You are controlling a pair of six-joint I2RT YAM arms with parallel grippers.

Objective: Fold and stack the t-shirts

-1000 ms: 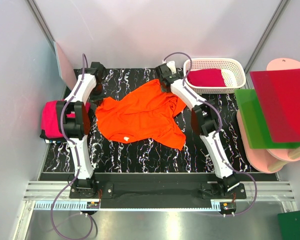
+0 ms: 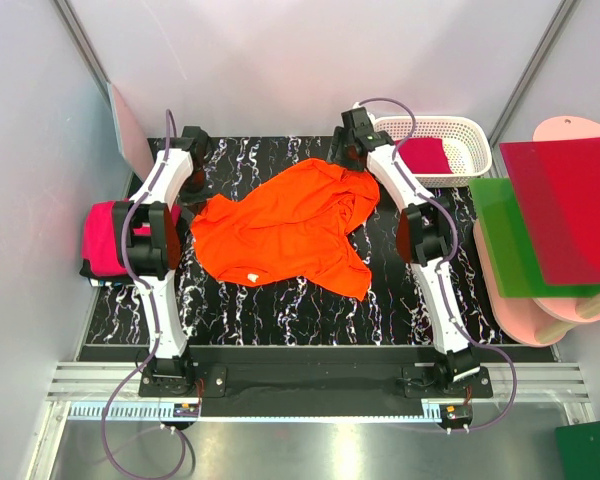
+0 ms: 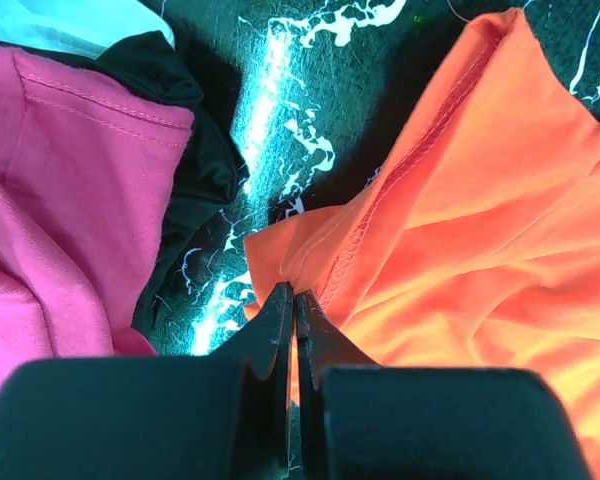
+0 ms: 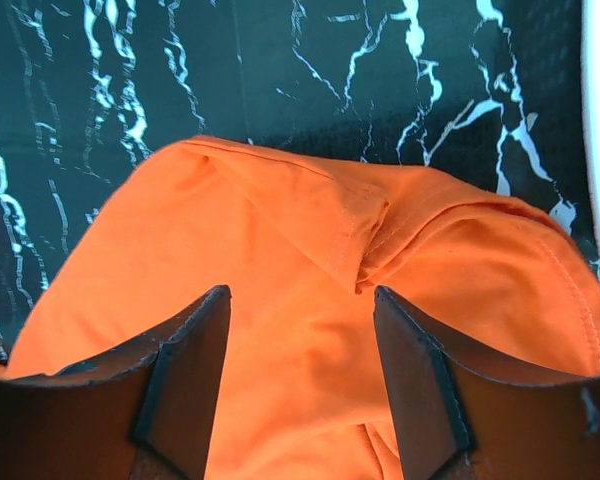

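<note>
An orange t-shirt [image 2: 280,225] lies crumpled and spread out across the middle of the black marbled table. At its left corner my left gripper is shut, with the shirt's seamed edge [image 3: 355,255] gathered at the fingertips. Over the shirt's upper right part stands my right gripper, its fingers apart. Between and beyond them, in the right wrist view, a small folded flap of the shirt [image 4: 355,215] shows, not clasped.
Folded clothes, pink on top [image 2: 102,240], are stacked at the left. A white basket [image 2: 475,160] with a dark red cloth [image 2: 425,155] stands at the back right. The front strip of table is bare.
The left arm and most of the shirt look unchanged.
</note>
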